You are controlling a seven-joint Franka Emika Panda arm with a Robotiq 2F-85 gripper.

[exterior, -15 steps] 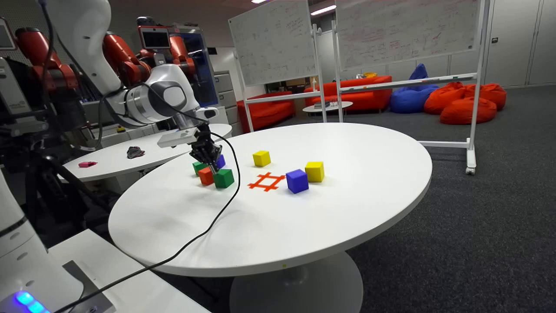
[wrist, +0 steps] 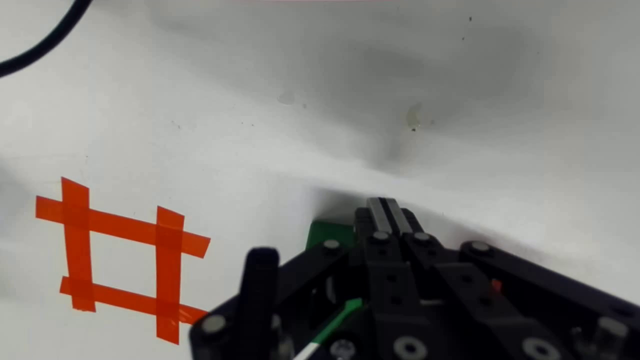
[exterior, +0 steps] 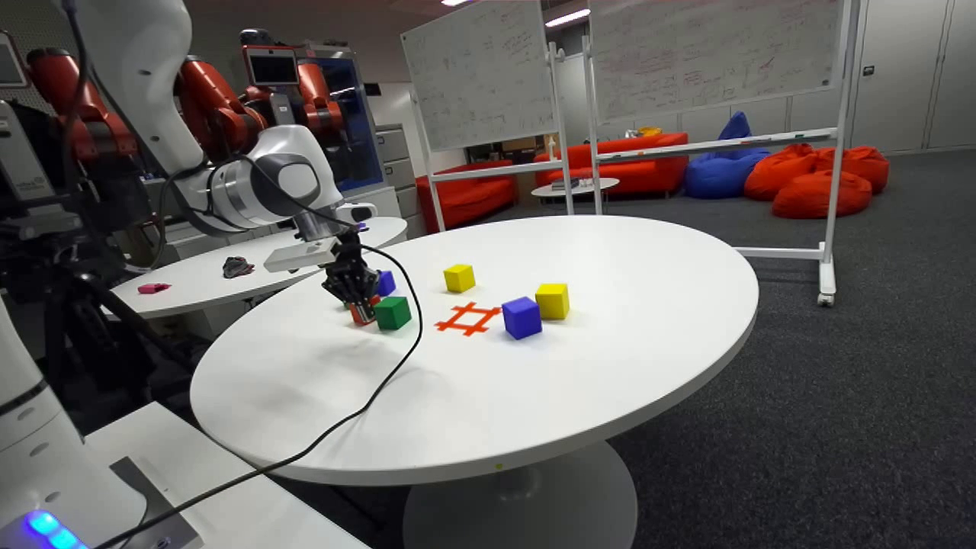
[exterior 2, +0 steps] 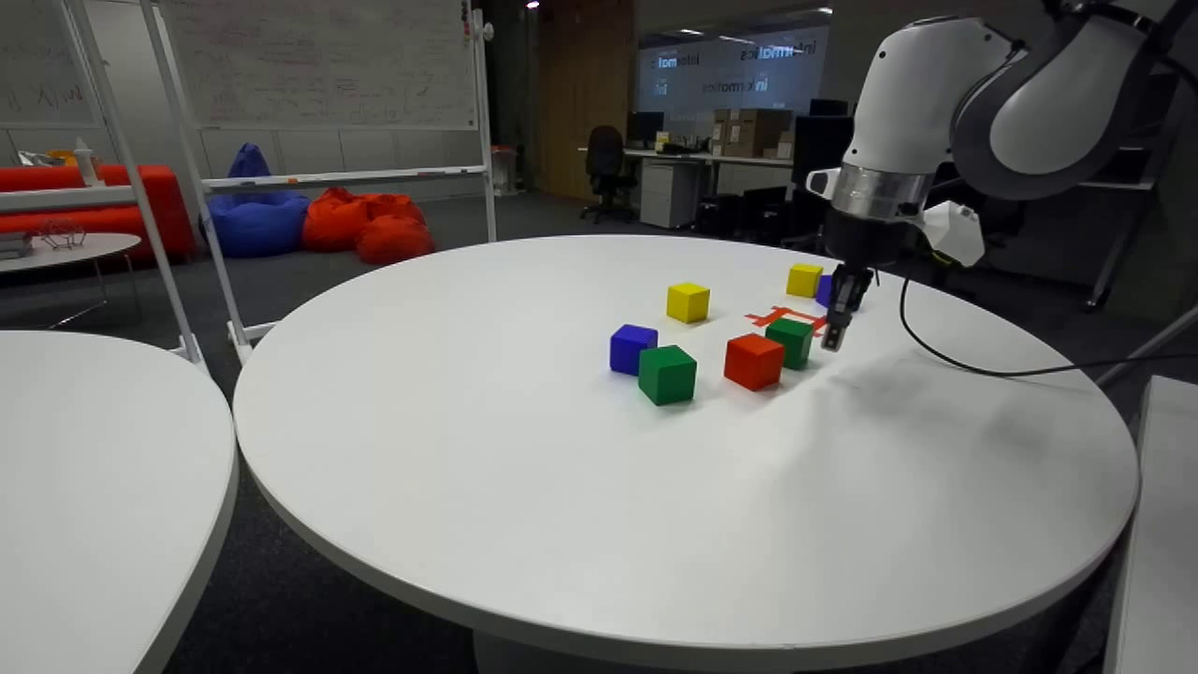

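My gripper is shut, with nothing showing between its fingertips. It points down close to the table, beside a green cube (exterior 2: 791, 342) and a red cube (exterior 2: 753, 361) that sit close together. In the exterior view 1, the fingers cover part of the red cube (exterior: 361, 315), while the green cube (exterior: 393, 313) is right of them. Only one edge of the green cube (wrist: 327, 233) peeks out from behind the gripper in the wrist view. Near these cubes lies a hash-shaped mark of orange-red tape (exterior: 469, 319), empty inside.
A second green cube (exterior 2: 667, 375) and a blue cube (exterior 2: 632, 348) stand close together. Elsewhere are a yellow cube (exterior 2: 688, 302), another blue cube (exterior: 522, 317) and another yellow cube (exterior: 553, 301). A black cable (exterior: 366, 402) hangs across the view. Much of the white table (exterior 2: 449, 449) is bare.
My gripper has come lower and slightly left in the exterior view 1, now covering part of the red cube and most of the far green one. The cubes appear unmoved.
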